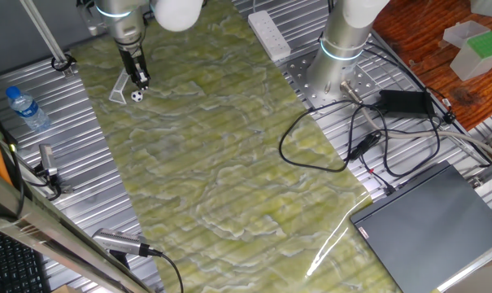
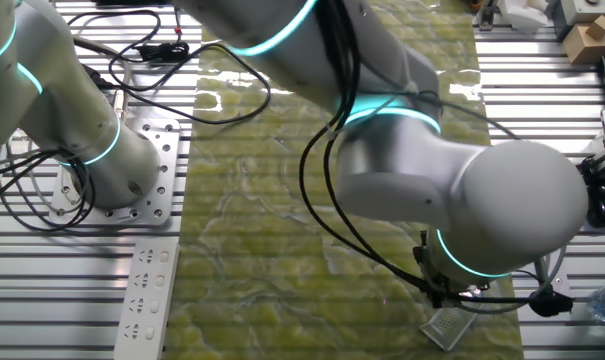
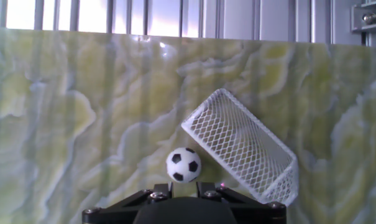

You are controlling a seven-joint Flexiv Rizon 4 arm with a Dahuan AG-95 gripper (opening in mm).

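Note:
A small black-and-white ball [image 3: 184, 165] rests on the green marbled mat, just beyond my fingertips in the wrist view. My gripper is open, with a gap between its fingers and nothing held there. Right of the ball in that view lies a white goal [image 3: 240, 143] with a mesh net, set at a slant and close to the ball but apart from it. From exterior view 1, the gripper [image 1: 143, 85] appears right above and beside the ball [image 1: 137, 96], with the goal [image 1: 118, 88] to its left. Exterior view 2 shows part of the goal [image 2: 448, 326]; the arm hides the ball.
The green mat [image 1: 221, 163] is clear over most of its length. A water bottle [image 1: 28, 109] stands left of it. A power strip [image 1: 269, 35], a loose black cable [image 1: 281, 146] and a dark laptop [image 1: 433, 228] lie along the right side.

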